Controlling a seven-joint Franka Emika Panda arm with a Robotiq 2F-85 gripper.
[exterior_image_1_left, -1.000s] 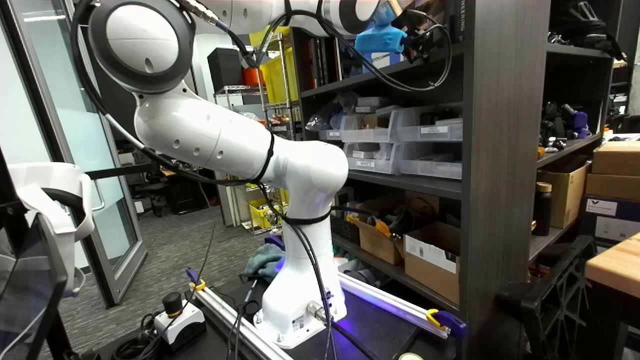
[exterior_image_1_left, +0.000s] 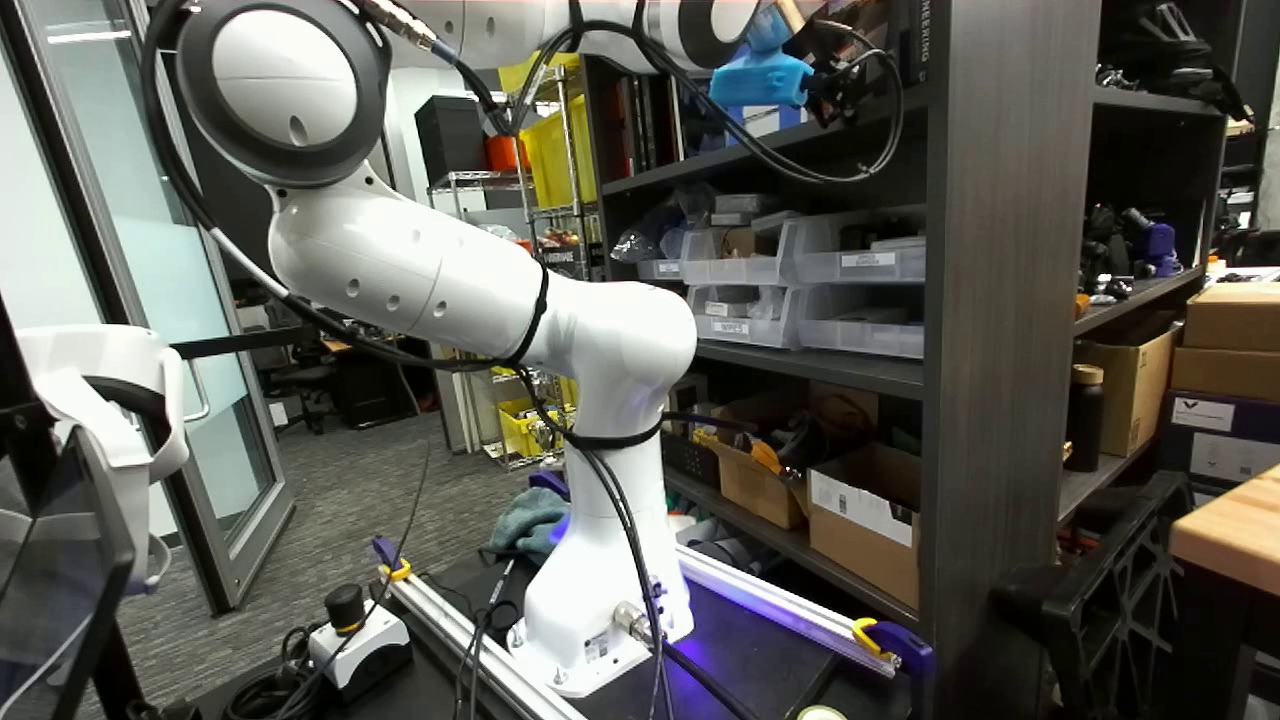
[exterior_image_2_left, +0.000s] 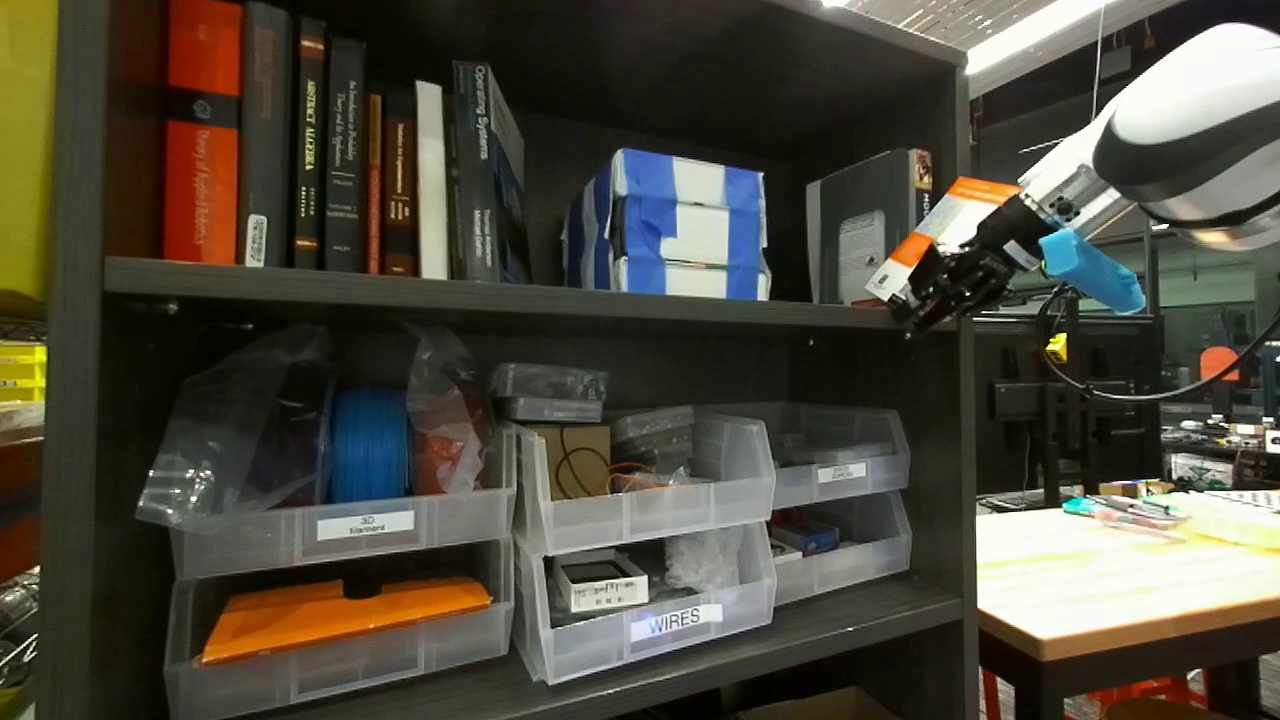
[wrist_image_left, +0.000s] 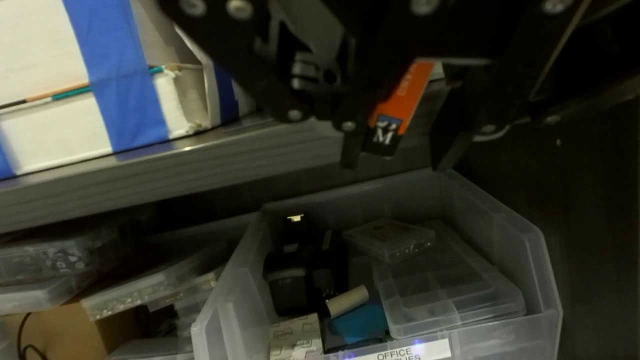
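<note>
An orange, white and black book (exterior_image_2_left: 956, 224) leans at the right end of the upper shelf, tilted outward. My gripper (exterior_image_2_left: 921, 314) is at its lower front edge. In the wrist view the book's orange spine (wrist_image_left: 403, 99), with a white M near its lower end, shows between the two fingers. It lies close to the left finger (wrist_image_left: 351, 149), with a gap to the right finger (wrist_image_left: 450, 149), so the gripper is part open. Whether the left finger touches the book cannot be told. In exterior view 1 the gripper (exterior_image_1_left: 846, 102) is small and dark against the shelf.
A grey book (exterior_image_2_left: 858, 228) stands beside the tilted one. Blue-and-white taped boxes (exterior_image_2_left: 690, 228) sit farther left, then a row of upright books (exterior_image_2_left: 274, 144). Below the gripper is a clear office supplies bin (wrist_image_left: 510, 228). The shelf's side panel (exterior_image_2_left: 967, 480) is close by.
</note>
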